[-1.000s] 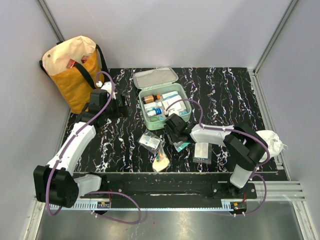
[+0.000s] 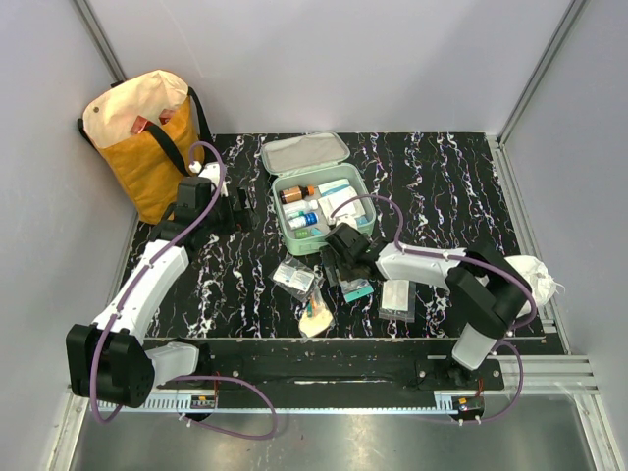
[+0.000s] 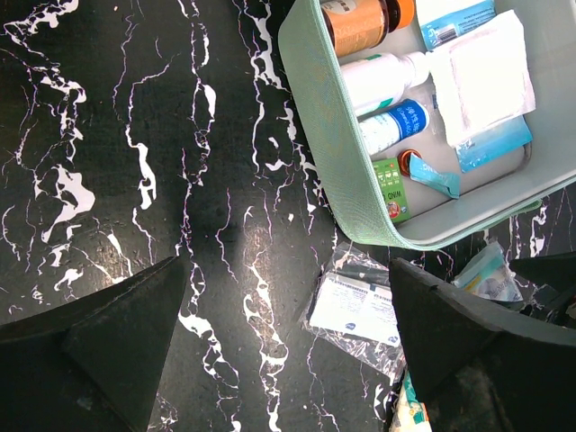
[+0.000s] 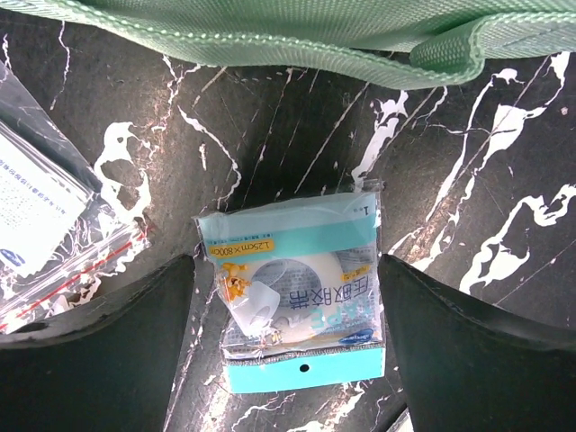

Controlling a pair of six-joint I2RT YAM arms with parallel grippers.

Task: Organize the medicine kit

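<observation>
A green medicine case (image 2: 292, 235) stands open, holding bottles, packets and white pads. My right gripper is over a tape packet (image 4: 297, 288) with a teal header, its fingers apart on either side of the packet; whether they touch it is unclear. My left gripper stands open left of the case, nothing between its fingers. A clear bag with a white packet (image 3: 351, 310) lies below the case, with another small bag (image 2: 315, 319) nearer the front edge.
A yellow bag (image 2: 147, 167) sits at the back left. A clear packet (image 2: 397, 299) lies right of the tape packet, and a white bundle (image 2: 535, 280) at the right edge. The table's back right and front left are clear.
The right arm and gripper have shifted slightly over the tape packet, which shows a little more clearly in the top view. The left arm is still.
</observation>
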